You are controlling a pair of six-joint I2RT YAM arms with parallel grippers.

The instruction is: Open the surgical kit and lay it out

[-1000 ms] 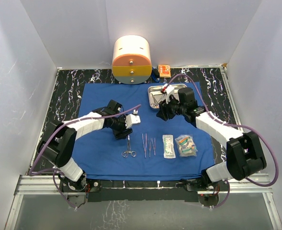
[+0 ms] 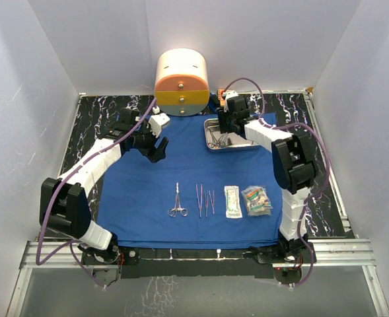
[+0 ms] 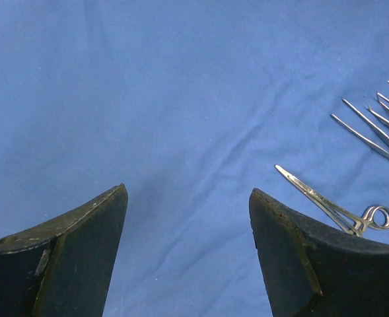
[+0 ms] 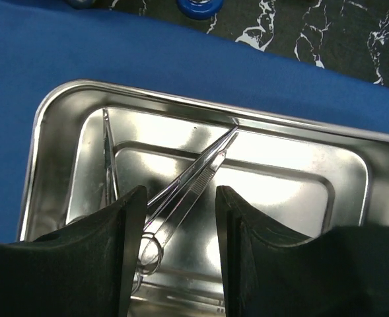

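Observation:
Inside the metal tray [image 4: 283, 125] at the back right lie several instruments: a pair of tweezers [image 4: 187, 205] slanting across, the finger ring [image 4: 150, 253] of a scissors-like tool, and another slim instrument [image 4: 109, 155] along the left side. Over them hangs my right gripper, its fingers spread, gripping nothing. My left gripper [image 2: 156, 150] is open and empty above bare cloth. A scissors-like clamp [image 2: 177, 201] rests on the blue cloth [image 2: 135, 205]. Right of it are slim tweezers [image 2: 205, 200], a white packet [image 2: 232, 201] and a clear bag [image 2: 256, 201] with colourful contents.
A toy-like drawer cabinet [image 2: 181, 82] stands behind the cloth. An orange box [image 2: 222, 96] is partly hidden by the right gripper. Bare cloth fills the centre and left; black marbled surface borders it.
My right gripper has moved back from the tray's near edge to above the tray. The left gripper has drawn back and left, away from the clamp. The laid-out items look unmoved.

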